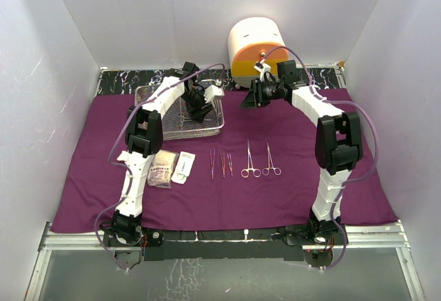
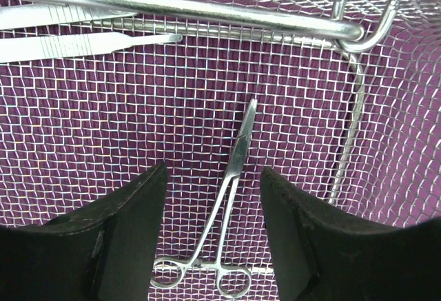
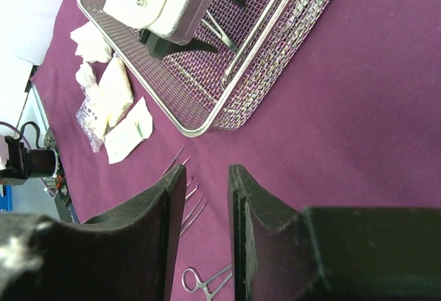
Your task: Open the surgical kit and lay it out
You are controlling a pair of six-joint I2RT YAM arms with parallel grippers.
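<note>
My left gripper (image 1: 200, 111) is open and low inside the wire mesh basket (image 1: 186, 134). In the left wrist view its fingers straddle a steel scissor-shaped instrument (image 2: 238, 153) lying on the mesh, rings toward the gripper. Two flat steel handled tools (image 2: 83, 45) lie along the basket's far side. My right gripper (image 1: 256, 98) hangs open over the bare cloth right of the basket. On the cloth, several slim tweezers (image 1: 222, 163) lie in a row beside two ringed instruments (image 1: 251, 171) (image 1: 271, 170).
Bagged supplies (image 1: 160, 170) and white packets (image 1: 183, 167) lie below the basket. An orange-fronted white drum (image 1: 251, 39) stands at the back. The purple cloth (image 1: 344, 191) is clear on the right and along the front.
</note>
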